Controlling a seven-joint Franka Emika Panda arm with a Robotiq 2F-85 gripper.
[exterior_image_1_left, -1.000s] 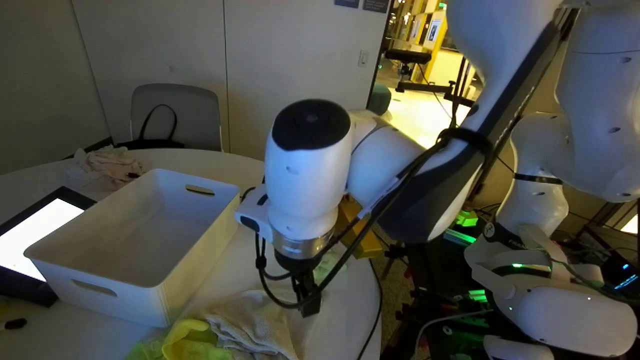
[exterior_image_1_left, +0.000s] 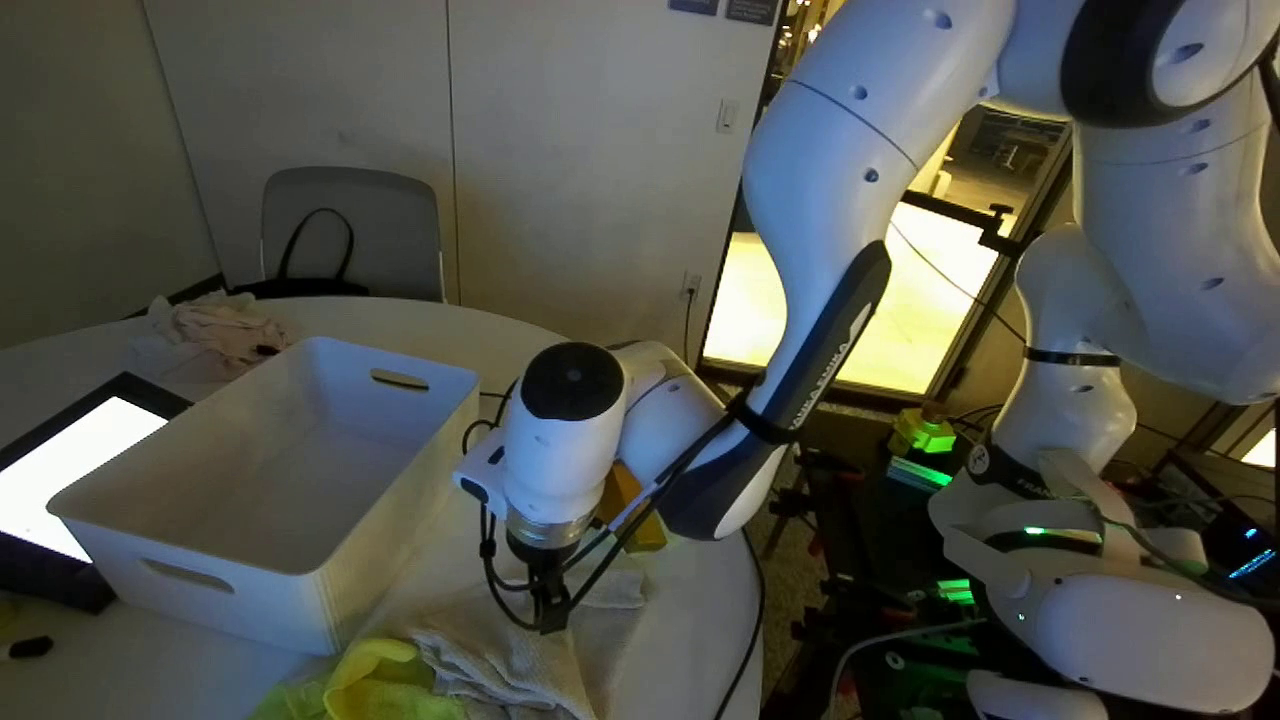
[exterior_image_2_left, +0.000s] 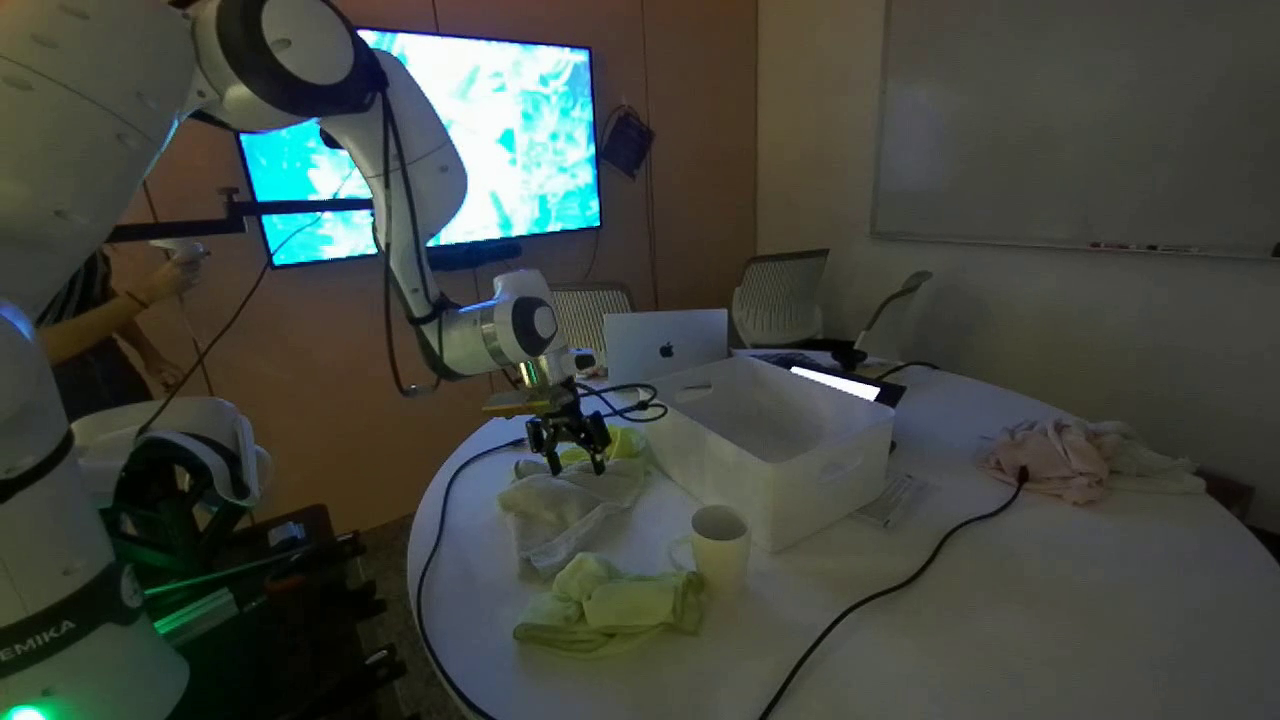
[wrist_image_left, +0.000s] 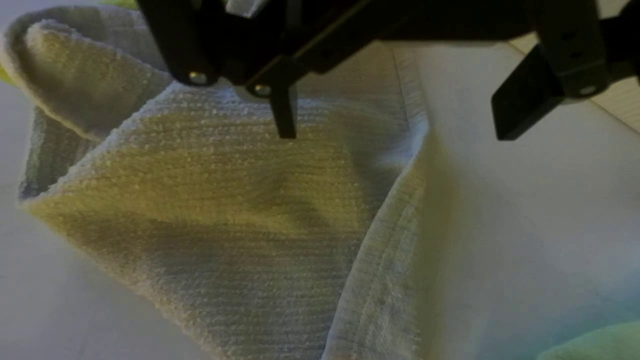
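My gripper (exterior_image_2_left: 576, 466) is open, its fingers pointing down over a crumpled beige towel (exterior_image_2_left: 564, 516). In the wrist view the towel (wrist_image_left: 240, 198) fills the middle, and nothing lies between the fingers. One fingertip (wrist_image_left: 285, 117) appears in front of the towel, the other (wrist_image_left: 519, 111) in front of bare white table. Whether either touches the cloth I cannot tell. A yellow-green cloth (exterior_image_1_left: 381, 682) adjoins the towel in exterior view 1. Another pale green cloth (exterior_image_2_left: 618, 606) lies nearer the camera in exterior view 2, beside a mug (exterior_image_2_left: 720, 546).
An empty white bin (exterior_image_1_left: 420, 510) stands close to the towel. A pink cloth (exterior_image_2_left: 1056, 462), a laptop (exterior_image_2_left: 666, 346) and a lit screen (exterior_image_1_left: 66, 474) are also on the table. Black cables (exterior_image_2_left: 882, 588) cross the surface; the front right of exterior view 2 is largely bare.
In exterior view 1 the arm has come lower and shifted left, away from the camera. The gripper now hangs over the towel. Bin and cloths look unmoved.
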